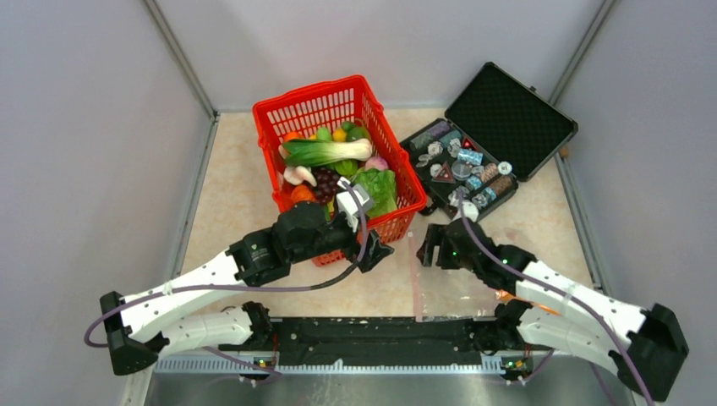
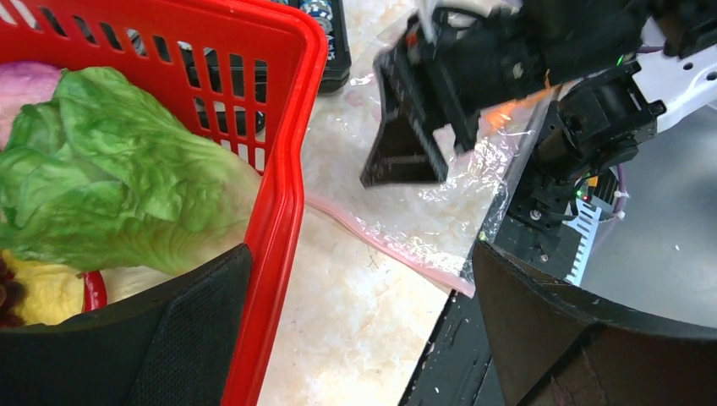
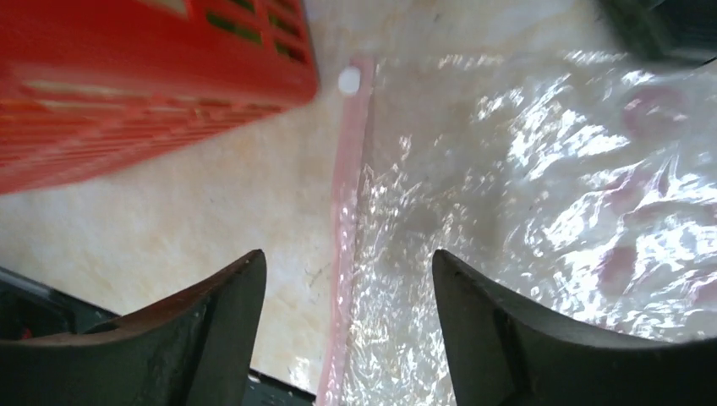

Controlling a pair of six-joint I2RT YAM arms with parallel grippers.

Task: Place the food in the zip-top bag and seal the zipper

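The clear zip bag [image 3: 541,211] lies flat on the table, its pink zipper strip [image 3: 347,220] beside the red basket [image 1: 279,127]. The basket holds mixed vegetables and fruit, including lettuce [image 2: 127,169], leek [image 1: 325,150] and red onion [image 1: 376,162]. My left gripper stands open at the basket's front right edge, nothing held, with the lettuce and the bag in its view. My right gripper hangs open above the bag's zipper strip, nothing between its fingers.
An open black case [image 1: 507,110] of small packaged items stands behind the bag at the right. The beige table [image 1: 211,237] is bare left of the basket. A black strip [image 1: 380,338] runs along the front edge.
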